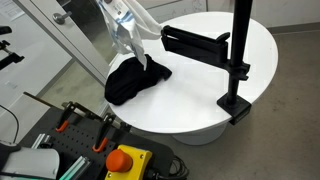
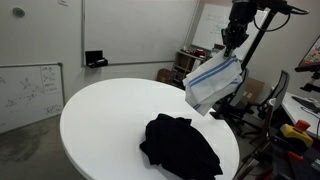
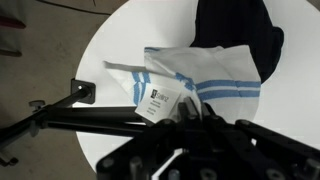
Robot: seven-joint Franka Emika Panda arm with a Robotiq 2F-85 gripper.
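Observation:
A white towel with blue stripes (image 2: 212,80) hangs from my gripper (image 2: 232,50), which is shut on it near the top. In exterior view 1 the towel (image 1: 128,25) drops from the top edge of the picture, its lowest corner close to a black cloth (image 1: 135,79). That dark cloth lies bunched on the round white table (image 2: 105,125). From the wrist, towel folds and a white label (image 3: 160,101) spread out below my gripper. The fingertips are dark and blurred against the fabric.
A black post with a side arm (image 1: 195,44) is clamped to the table's edge, close to the towel. A yellow box with a red button (image 1: 120,160) sits by the robot's base. The table's right part in exterior view 1 is bare.

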